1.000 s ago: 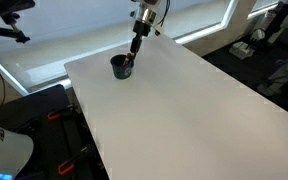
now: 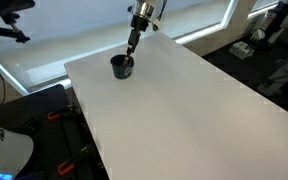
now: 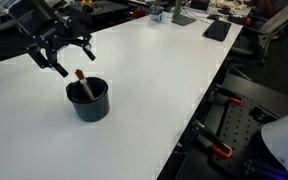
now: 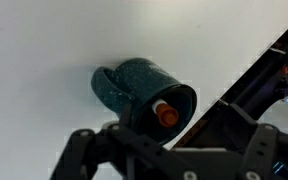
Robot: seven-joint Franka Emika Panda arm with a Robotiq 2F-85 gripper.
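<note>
A dark speckled mug (image 3: 88, 103) stands upright on the white table. In exterior view 1 the mug (image 2: 121, 69) is near the table's far left corner. Inside it leans a slim stick-like object (image 3: 85, 85) with an orange-brown end, which rises above the rim. The wrist view shows the mug's handle, and the object's orange end (image 4: 167, 115) within its mouth. My gripper (image 3: 77, 63) is open above and beside the mug, apart from the stick, with nothing between its fingers. In exterior view 1 the gripper's exact finger gap is too small to make out.
Most of the white table (image 2: 189, 105) is bare, with free room all along its length. A dark cart or stand (image 3: 237, 130) is beside the table edge. Several items, including a dark flat object (image 3: 217, 30), sit at the far end in exterior view 2.
The arm has shifted only slightly above the mug. The mug and the stick in it appear unmoved.
</note>
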